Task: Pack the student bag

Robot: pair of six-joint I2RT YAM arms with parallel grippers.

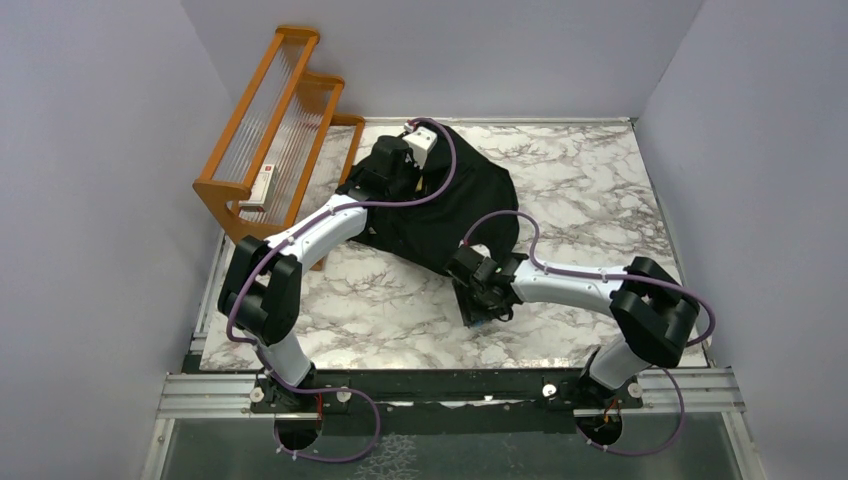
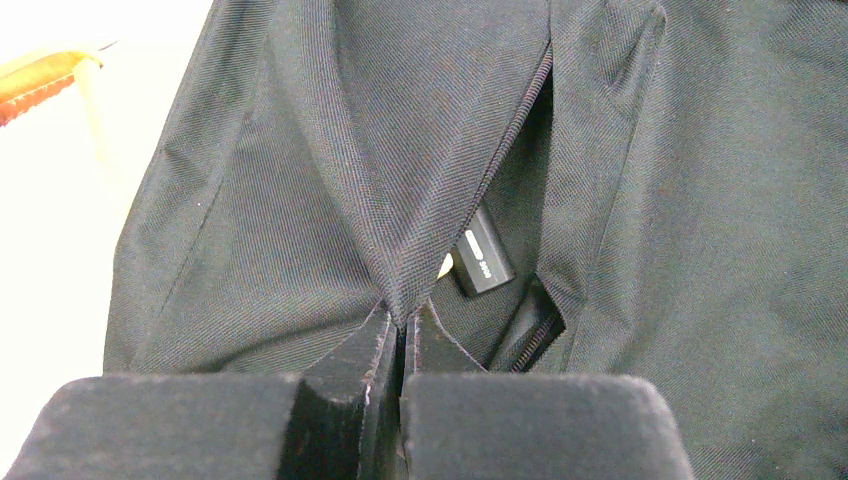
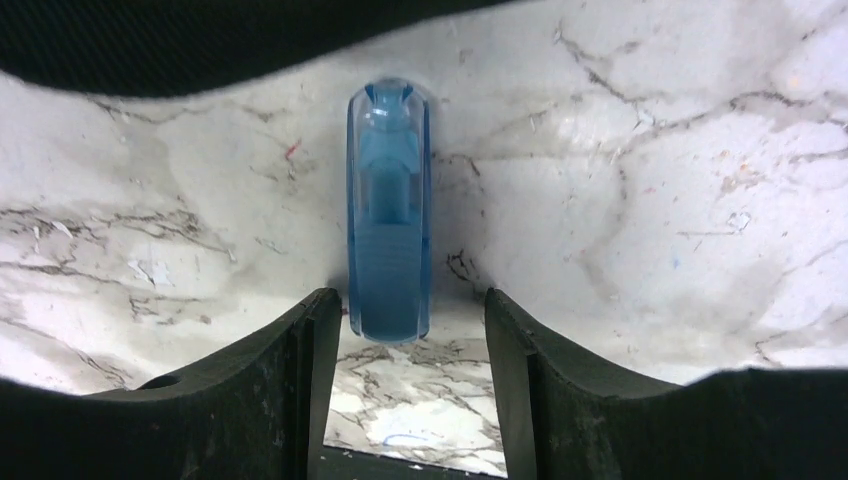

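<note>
The black bag [image 1: 470,190] lies on the marble table, its mouth partly raised. In the left wrist view, my left gripper is shut on a pinched fold of the bag's fabric. Inside the opening shows a dark box-like item [image 2: 484,260] with small white print, beside a sliver of something yellow. A translucent blue case [image 3: 389,220] rests on the table just outside the bag's edge [image 3: 200,60]. My right gripper stands open, its fingers on either side of the case's near end, a gap at each side.
At the back left, a wooden rack [image 1: 275,130] with ribbed clear panels holds a white-and-red box [image 1: 261,188]. The rack stands left of the bag. Bare table [image 1: 590,180] spreads to the right and in front.
</note>
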